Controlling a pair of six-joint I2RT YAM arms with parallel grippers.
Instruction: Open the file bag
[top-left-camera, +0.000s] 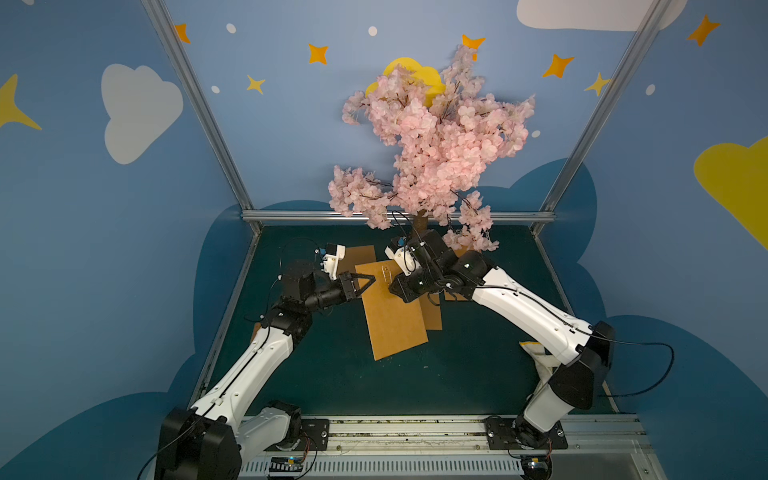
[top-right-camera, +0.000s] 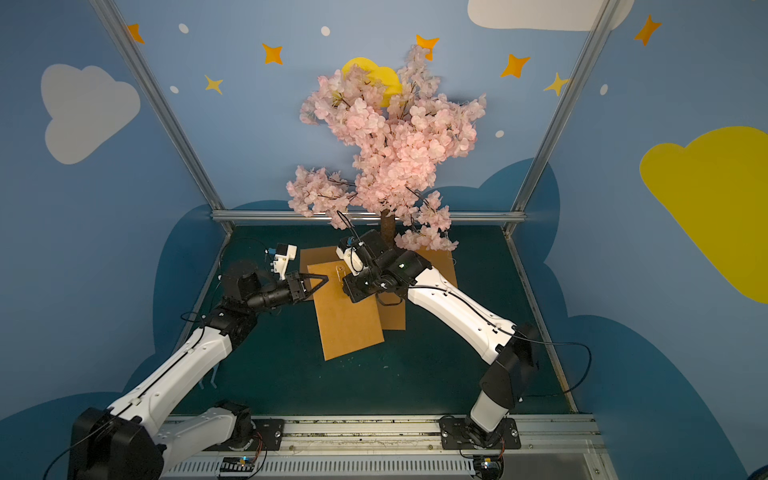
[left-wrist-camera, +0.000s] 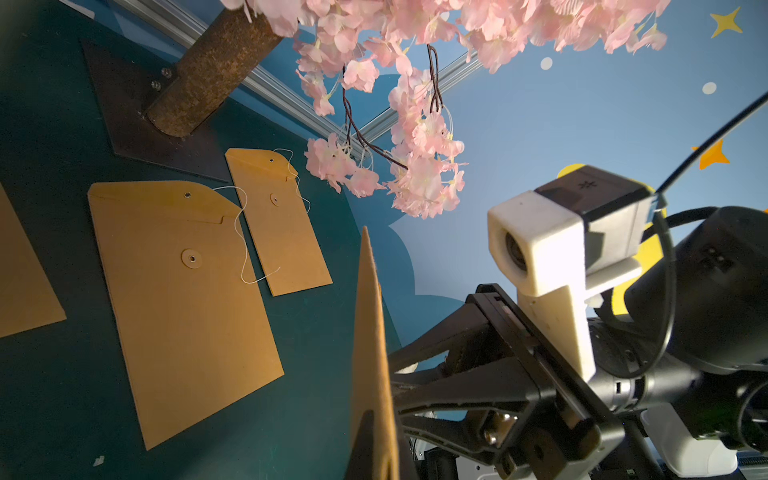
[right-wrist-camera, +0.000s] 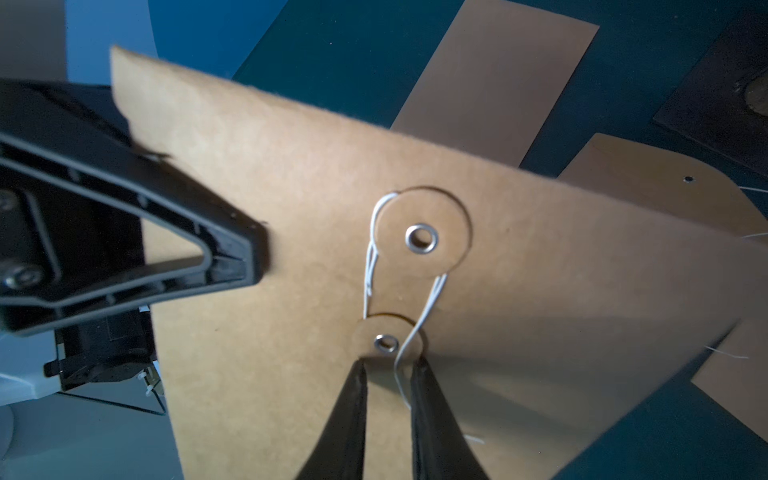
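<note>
A brown file bag (top-left-camera: 393, 320) hangs above the table, its left edge inside my left gripper (top-left-camera: 370, 280), which is shut on it. In the right wrist view one left finger (right-wrist-camera: 232, 248) lies across the bag's face. Two round buttons, an upper one (right-wrist-camera: 424, 240) and a lower one (right-wrist-camera: 385, 342), have white string (right-wrist-camera: 428, 304) looped between them. My right gripper is slightly open at the lower button, a narrow gap between its tips. The string runs down by that gap; whether it lies between the fingers, I cannot tell.
Several other brown bags lie flat on the green table, one with loose string (left-wrist-camera: 184, 320) and a smaller one (left-wrist-camera: 280, 224) beside it. Behind stands a pink blossom tree (top-left-camera: 448, 144) on a dark base plate (left-wrist-camera: 112, 120). A white cloth item lies at the front right of the table.
</note>
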